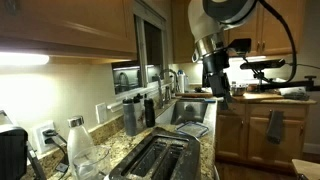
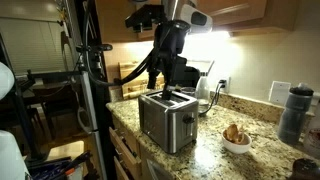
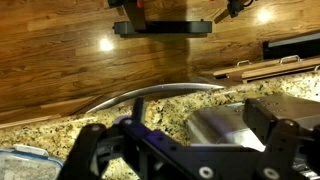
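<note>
A silver toaster (image 2: 168,122) stands upright on the speckled counter in exterior view 2. Over it hangs the black arm, its gripper open and apart from the toaster, with nothing seen between its fingers. From the wrist, the toaster's shiny side (image 3: 225,127) shows at the lower right, partly covered by the gripper. The dark slotted top in exterior view 1 appears to be the same toaster (image 1: 165,157). To its right in exterior view 2 sits a small white bowl (image 2: 237,145) with brown, bread-like pieces in it.
Behind the toaster stands a clear bottle (image 2: 203,88) by the wall. A grey bottle (image 2: 295,115) is at the right. Bare counter (image 2: 200,160) lies in front of the bowl. The sink (image 1: 190,112) is farther along; upper cabinets (image 1: 65,28) overhang the counter.
</note>
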